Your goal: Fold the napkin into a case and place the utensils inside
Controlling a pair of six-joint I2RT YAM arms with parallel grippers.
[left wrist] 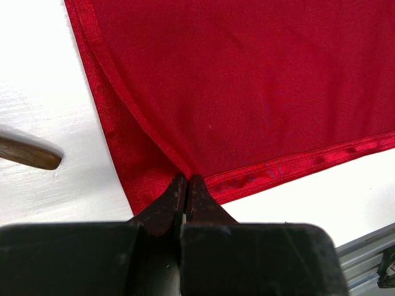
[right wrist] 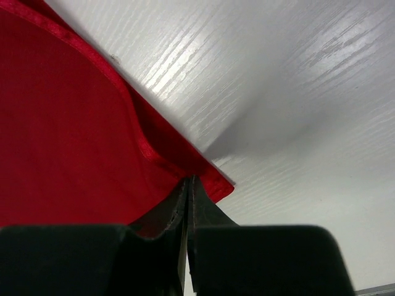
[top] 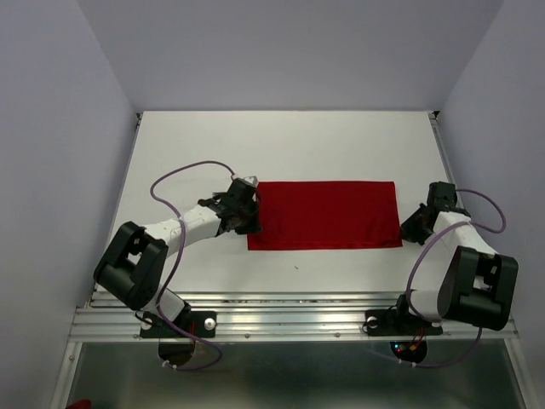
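The red napkin (top: 328,213) lies as a wide folded rectangle on the white table, its long sides running left to right. My left gripper (top: 255,228) is at its near-left corner; in the left wrist view its fingertips are shut on the upper layer's edge, which is drawn into a point there. At the near-right corner is my right gripper (top: 404,235). Its fingertips (right wrist: 196,185) nearly meet over the napkin's edge in the right wrist view, and whether they grip cloth is unclear. A brown utensil handle (left wrist: 31,153) lies left of the napkin, the other utensils mostly hidden by the left arm.
Bare white table (top: 281,145) stretches behind the napkin, with a clear strip in front of it too. A metal rail (top: 281,311) runs along the near edge. Grey walls close in the sides and back.
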